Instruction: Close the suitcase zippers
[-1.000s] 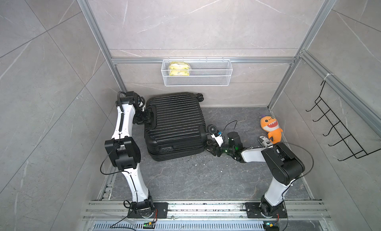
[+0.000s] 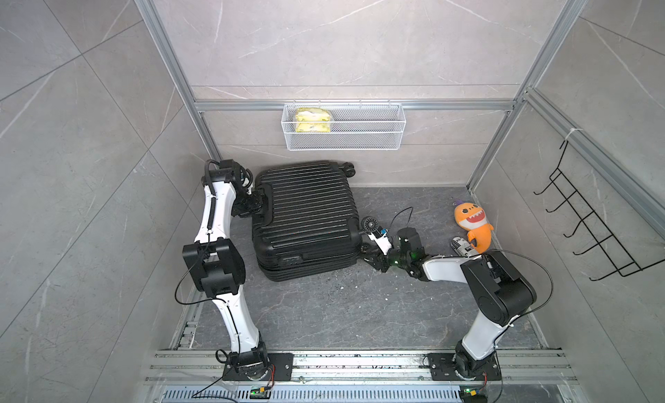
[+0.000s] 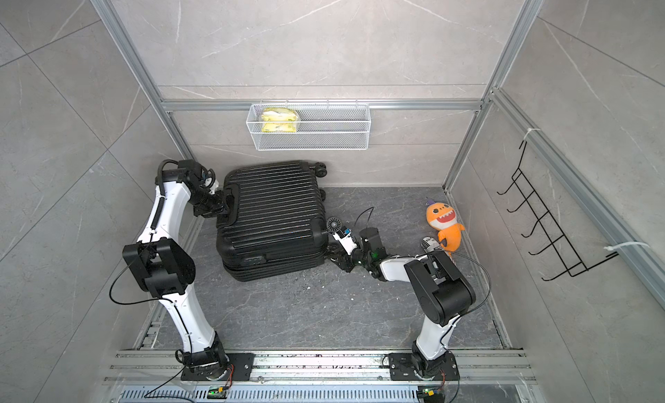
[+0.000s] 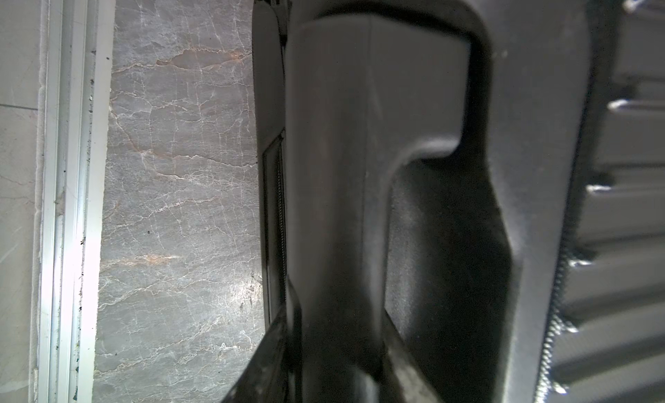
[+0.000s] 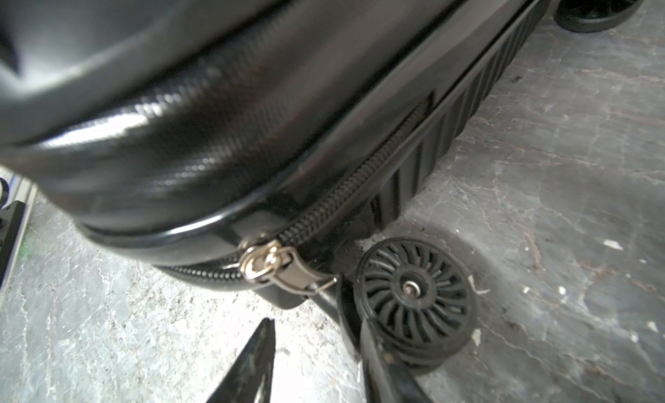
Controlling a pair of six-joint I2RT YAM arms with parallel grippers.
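Note:
The black ribbed suitcase (image 2: 308, 209) lies flat on the floor, lid down over its base. On its left side is a carry handle (image 4: 332, 160), and my left gripper is shut on it, a finger on either side. At the front right corner a metal zipper slider (image 5: 262, 261) with its pull tab (image 5: 304, 278) sits on the zipper track (image 5: 360, 174); the tab points toward the wheel. My right gripper stands open just below the tab, nothing between its fingers.
A suitcase wheel (image 5: 415, 288) is close beside the right fingers. An orange shark toy (image 2: 474, 226) and a grey object (image 2: 462, 246) lie at the right. A wire basket (image 2: 343, 141) hangs on the back wall. The front floor is clear.
My right gripper and forearm have shifted very slightly near the suitcase corner. The left arm and suitcase look unmoved.

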